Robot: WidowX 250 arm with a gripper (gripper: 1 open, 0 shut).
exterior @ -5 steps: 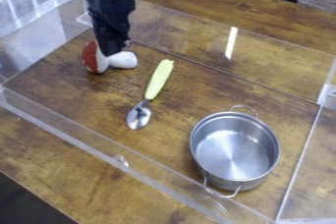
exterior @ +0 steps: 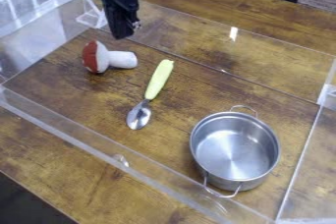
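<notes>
My black gripper (exterior: 121, 24) hangs at the top left, shut, with nothing visible between its fingers. Just below it, a red-and-white object (exterior: 97, 57), perhaps a toy mushroom, lies on its side on the wooden table. To its right a spoon with a pale yellow-green handle (exterior: 160, 79) lies with its metal bowl toward the front. A steel pot (exterior: 235, 149) with two wire handles stands at the lower right.
Clear plastic walls (exterior: 105, 154) border the work area on the table (exterior: 53, 184). The back right of the enclosed table is bare.
My gripper has risen up and away from the red-and-white object over the last second. The objects on the table look unmoved.
</notes>
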